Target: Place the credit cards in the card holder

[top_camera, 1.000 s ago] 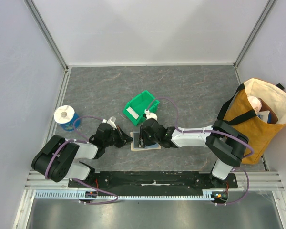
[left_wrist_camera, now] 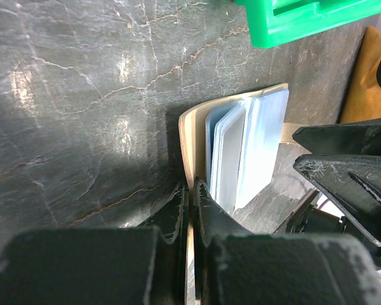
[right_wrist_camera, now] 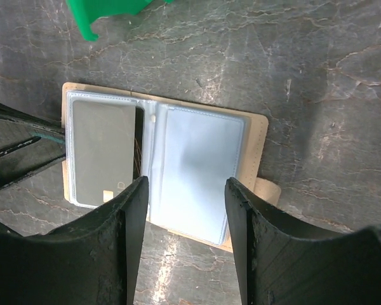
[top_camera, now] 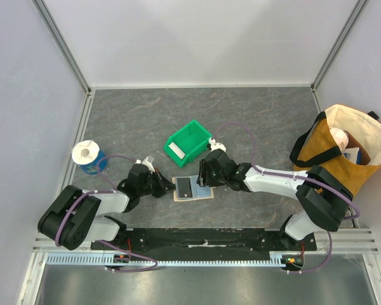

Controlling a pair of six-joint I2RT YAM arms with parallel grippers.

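The card holder (top_camera: 184, 187) lies open on the table, with clear sleeves and a dark card (right_wrist_camera: 103, 149) in its left sleeve; its right sleeve (right_wrist_camera: 197, 171) looks pale and empty. My left gripper is shut on the holder's left edge, holding it at the tan backing. My right gripper hovers over the holder's right half, fingers apart with nothing between them. A green tray (top_camera: 197, 136) behind the holder has white cards (top_camera: 176, 150) in it.
A roll in blue wrap (top_camera: 87, 155) stands at left. An orange bag (top_camera: 340, 155) with items inside is at right. The back of the table is clear.
My right gripper has moved rightward from over the holder's left part to above its right half. My left gripper has barely moved.
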